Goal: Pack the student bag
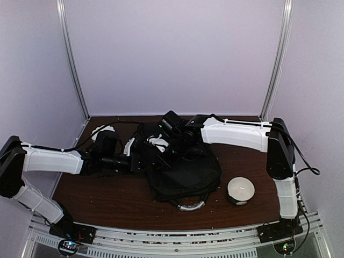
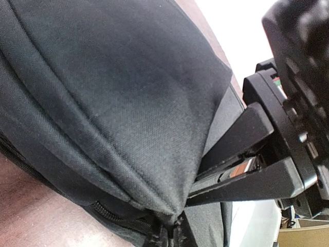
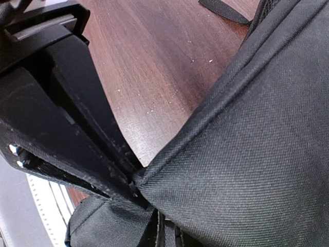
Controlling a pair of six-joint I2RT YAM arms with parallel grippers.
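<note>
The black bag (image 1: 183,180) lies flat in the middle of the table, its handle toward the front. My left gripper (image 1: 138,164) and right gripper (image 1: 160,161) meet at its left part, very close together. In the left wrist view, the bag's fabric (image 2: 118,87) gathers at my left fingertips, which are low in the frame and partly hidden, shut; the other gripper's black fingers (image 2: 247,180) reach in beside them. In the right wrist view, my right fingertips sit shut at a folded seam of the fabric (image 3: 236,144), largely hidden under it, beside the other gripper.
A white bowl (image 1: 241,188) stands on the table right of the bag. A white object (image 1: 101,129) at the back left is partly hidden by the left arm. The wooden table (image 1: 86,199) is clear at the front left.
</note>
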